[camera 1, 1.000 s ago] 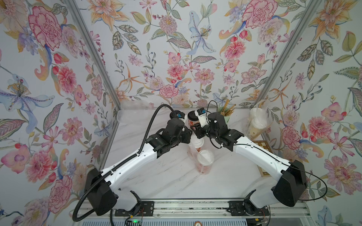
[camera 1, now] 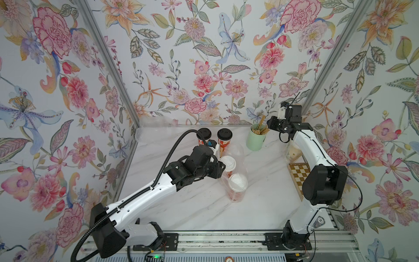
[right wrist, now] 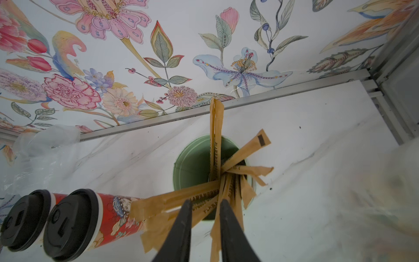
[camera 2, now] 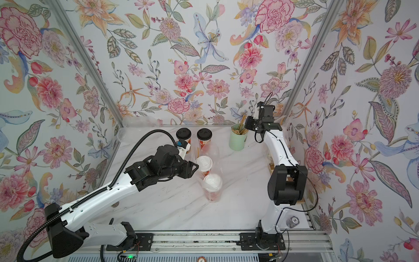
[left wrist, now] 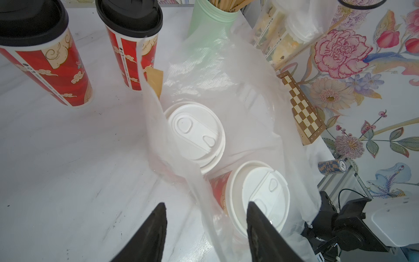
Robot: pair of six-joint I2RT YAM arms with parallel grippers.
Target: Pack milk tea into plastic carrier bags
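Note:
In the left wrist view, a clear plastic carrier bag (left wrist: 257,122) surrounds two white-lidded cups, one farther back (left wrist: 194,133) and one nearer (left wrist: 264,196). A brown paper piece (left wrist: 155,80) shows at the bag's far left edge. My left gripper is open over the bag's left edge, which runs between its fingers in the view. Over at the green holder (right wrist: 192,163), my right gripper is part open above several brown paper-wrapped straws (right wrist: 192,196); whether the fingers touch one cannot be told. Two black-lidded red cups (camera 1: 224,137) stand at the back.
Another clear bag with white-lidded cups (left wrist: 285,28) stands by the right wall. Nearby is a checkered board (left wrist: 305,107). An empty-looking clear bag (camera 1: 152,126) lies at the back left. The table's left and front areas (camera 1: 174,209) are bare.
The right arm has swung from the middle bag across to the right and back, and its gripper is now at the straw holder. My left arm has shifted only slightly; the cups stay put.

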